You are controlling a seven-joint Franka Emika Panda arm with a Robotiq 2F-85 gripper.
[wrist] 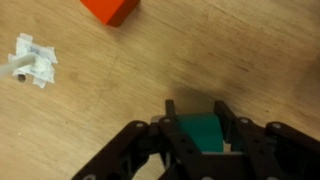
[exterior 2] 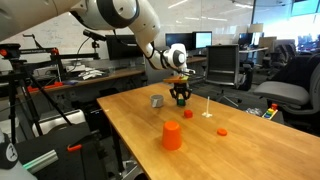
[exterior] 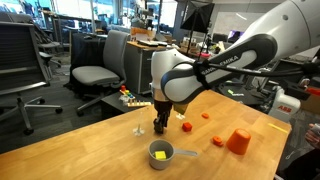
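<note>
A green object [wrist: 203, 132] sits between the fingers of my gripper, which is shut on it. In exterior view 1 the gripper [exterior: 159, 121] is low over the table, behind the pot, and mostly covers the object. From the other side, in exterior view 2, the green object [exterior 2: 181, 100] shows just under the gripper [exterior 2: 180, 91]. Whether it still touches the table cannot be told.
A grey metal pot [exterior: 160, 153] with something yellow inside stands in front of the gripper. A red block [wrist: 110, 8] and a white stick on a small base [wrist: 36, 62] are close by. An orange cup [exterior: 239, 141] stands farther right. Bare table lies to the left.
</note>
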